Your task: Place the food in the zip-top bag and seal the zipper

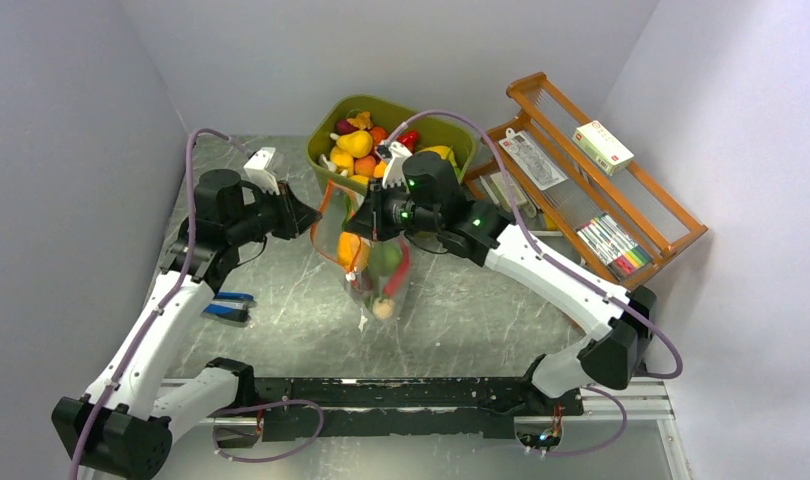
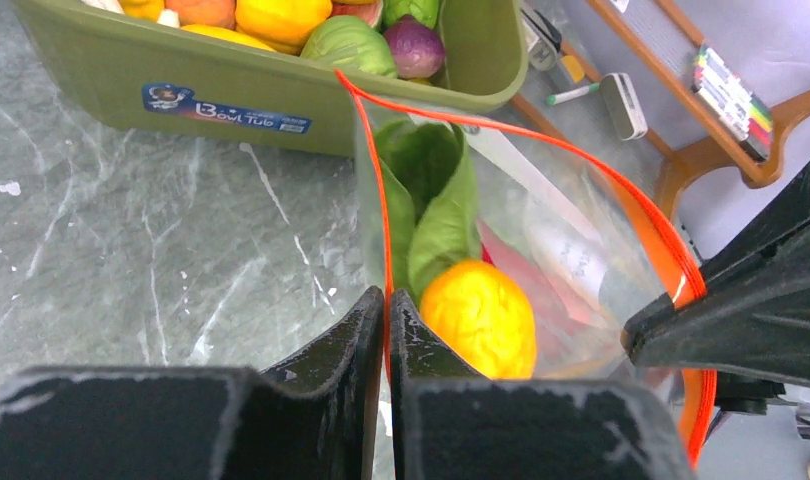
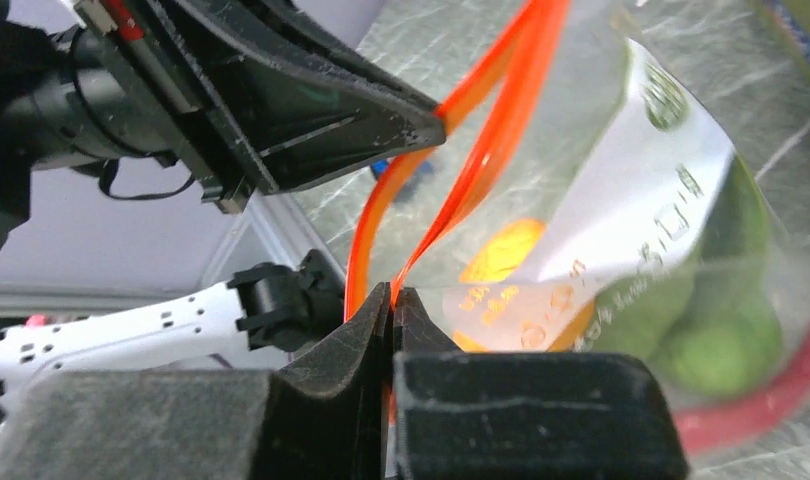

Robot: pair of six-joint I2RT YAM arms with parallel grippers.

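The clear zip bag (image 1: pixel 386 290) with orange edges stands on the grey table holding yellow, green, red and pale food, including a yellow item (image 2: pixel 476 320). My left gripper is shut on the bag's edge at its left side, the orange strip running between its fingertips. On the other side, my right gripper is shut at the opposite orange edge; whether the strip is between or just behind its fingertips is unclear. The bag's mouth is spread between the two grippers.
A green tub (image 1: pixel 316 150) of mixed food stands at the back. A wooden rack (image 1: pixel 671 240) with boxes and markers is at the right. Blue-handled tools (image 1: pixel 224 310) lie at the left. The front right of the table is clear.
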